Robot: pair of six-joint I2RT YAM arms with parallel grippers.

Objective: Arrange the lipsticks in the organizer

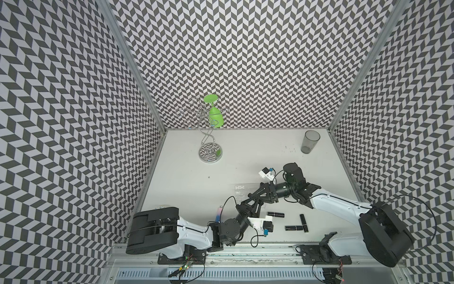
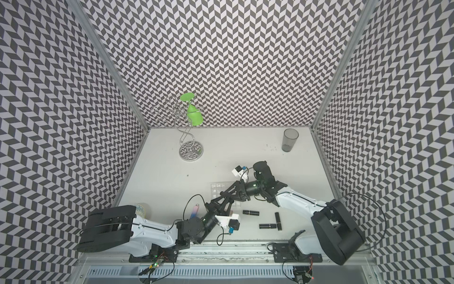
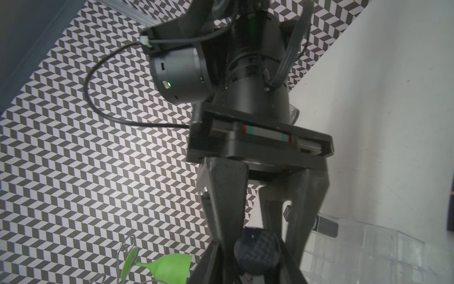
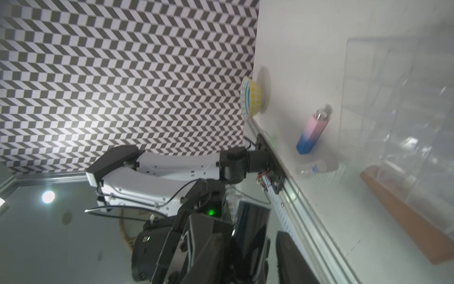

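My left gripper (image 1: 251, 204) and right gripper (image 1: 259, 194) meet low over the clear organizer (image 4: 397, 94), fingertips overlapping. A black lipstick (image 3: 257, 250) is between them, seen end-on in the left wrist view and upright-looking in the right wrist view (image 4: 249, 222). Three black lipsticks (image 1: 275, 215) lie on the table right of the organizer. A pink-and-blue tube (image 4: 312, 132) lies left of the organizer.
A chrome stand with a green cup (image 1: 215, 116) is at the back left, a smoked glass (image 1: 309, 142) at the back right. A patterned bowl (image 4: 251, 97) sits at the left edge. The back middle of the table is clear.
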